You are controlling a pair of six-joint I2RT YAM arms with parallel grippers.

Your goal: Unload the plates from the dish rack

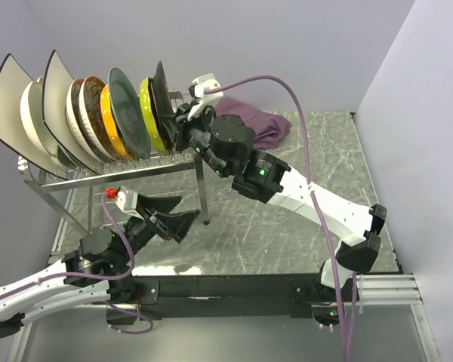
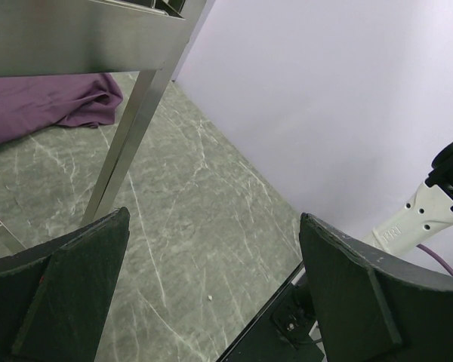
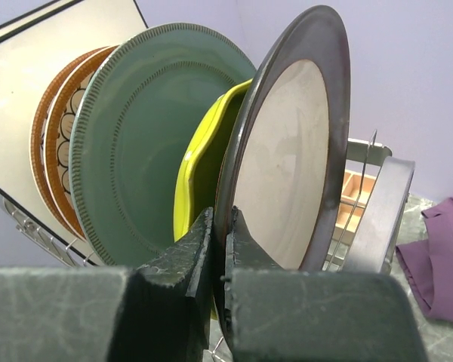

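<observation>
At the right end of the rack stands a plate with a dark grey rim and pale centre (image 3: 283,151); my right gripper is shut on its near edge. The same dark plate (image 1: 161,94) shows in the top view, still among the rack's wires. Left of it stand a yellow-green dish (image 3: 187,177), a grey-green plate (image 3: 124,143), brown-rimmed plates (image 3: 57,143) and large cream plates (image 1: 11,113). The dish rack (image 1: 121,176) holds them all on edge. My left gripper is open and empty, low in front of the rack.
A folded purple cloth (image 1: 260,124) lies on the marbled table (image 1: 325,166), right of the rack. A rack leg (image 2: 128,143) rises ahead of my left gripper. The table's right half is largely clear beneath the right arm.
</observation>
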